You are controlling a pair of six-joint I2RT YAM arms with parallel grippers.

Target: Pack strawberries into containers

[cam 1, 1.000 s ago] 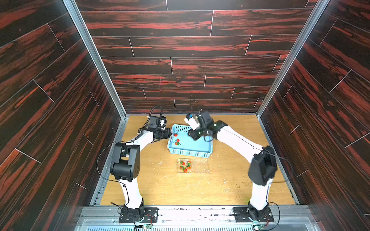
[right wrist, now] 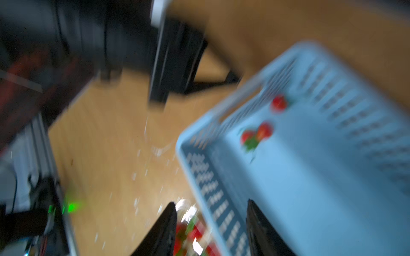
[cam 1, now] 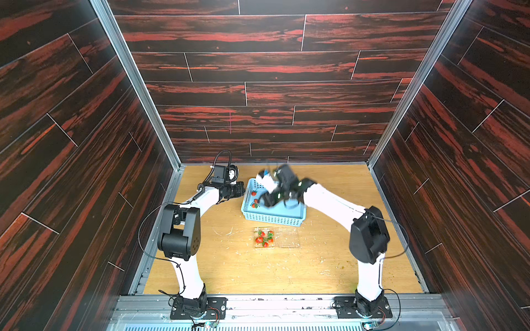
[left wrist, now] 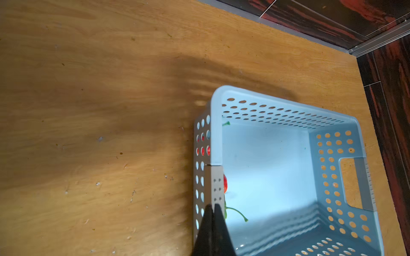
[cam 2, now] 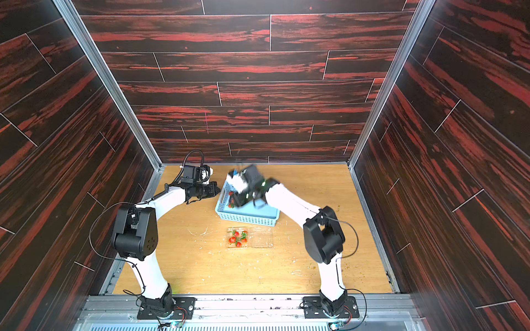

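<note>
At the left side of the blue basket (cam 1: 274,219), my left gripper is shut on the grey handle section of its rim. Against the basket's left wall inside lie a few strawberries: one red strawberry (right wrist: 278,103) by itself and a close pair (right wrist: 264,130). A clear container (cam 1: 254,246) in front of the basket holds several red strawberries (cam 1: 264,239) with green leaves; its clear lid (cam 1: 288,238) lies folded open to the right. My right gripper, blurred, hangs over the basket with its fingers apart and nothing seen between them.
Bare wooden table (cam 1: 331,264) spreads to the right and front. The two arms come close together above the basket's left half. Behind the basket rises the dark panelled wall (cam 1: 265,132).
My right arm was over the basket, and is now a little further left above the basket. As many strawberries show in the container as a second ago. The left arm holds still.
</note>
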